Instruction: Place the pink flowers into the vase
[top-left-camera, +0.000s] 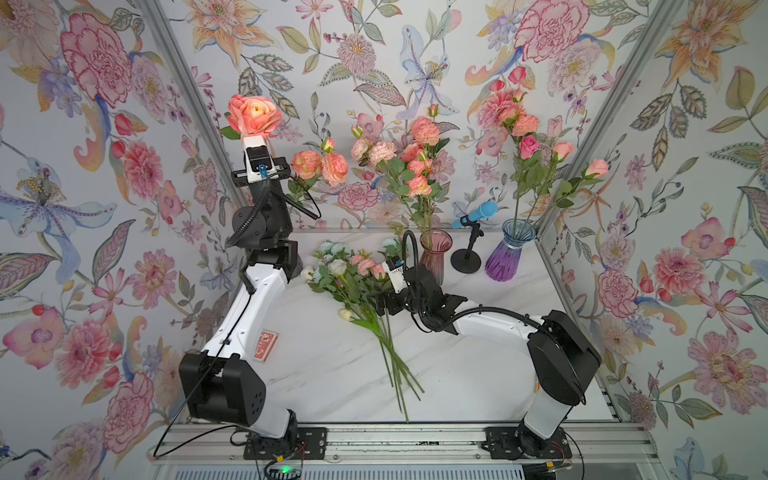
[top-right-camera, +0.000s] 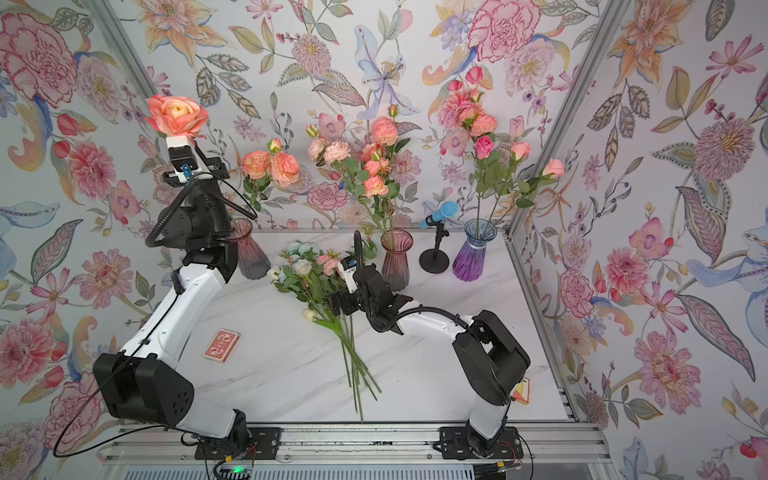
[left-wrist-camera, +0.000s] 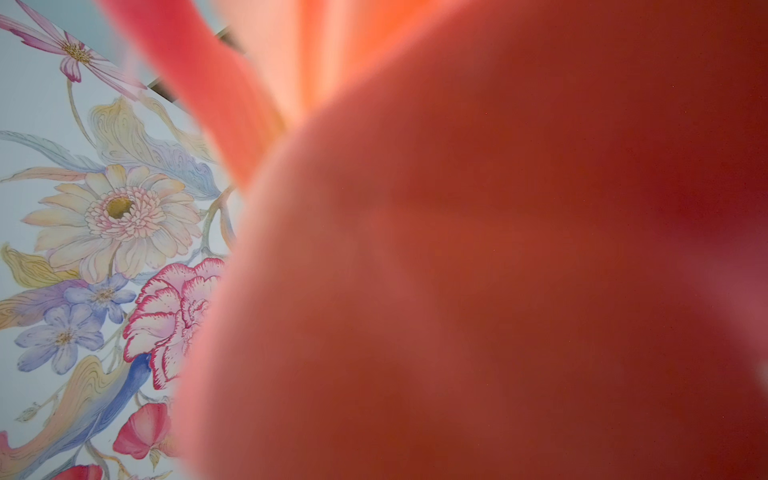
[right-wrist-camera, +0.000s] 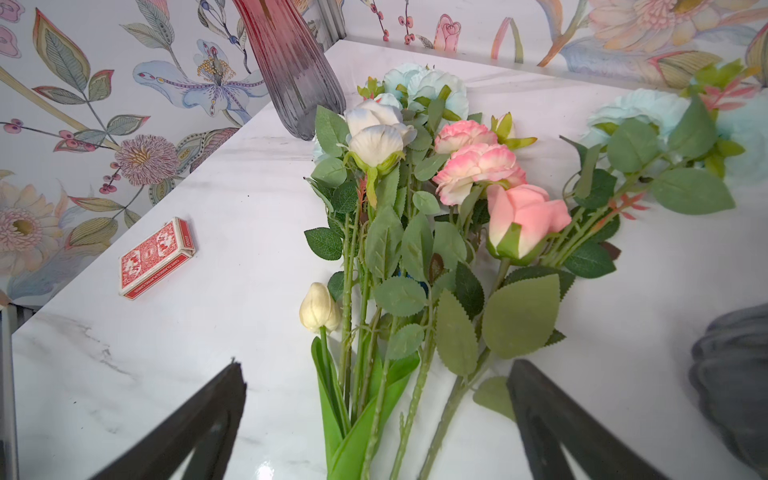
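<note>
A large coral rose (top-left-camera: 254, 117) stands right at the tips of my left gripper (top-left-camera: 257, 152), high at the back left; the fingers are shut and its stem is hidden. Blurred petals of this rose (left-wrist-camera: 480, 280) fill most of the left wrist view. My right gripper is open above the stems of a loose bunch, nothing between its fingers. In that bunch lie pink roses (right-wrist-camera: 524, 216), white and pale blue blooms and a cream tulip (right-wrist-camera: 319, 308). A red-grey vase (top-right-camera: 250, 254) stands partly behind the left arm, with coral flowers (top-right-camera: 270, 166) above it.
Behind the right gripper stands a second reddish vase (top-right-camera: 396, 268) with coral flowers. A purple vase (top-left-camera: 502, 260) with pink flowers is at the right, near a blue-topped black stand (top-left-camera: 466, 257). A red card box (top-right-camera: 221, 345) lies left; the front left table is clear.
</note>
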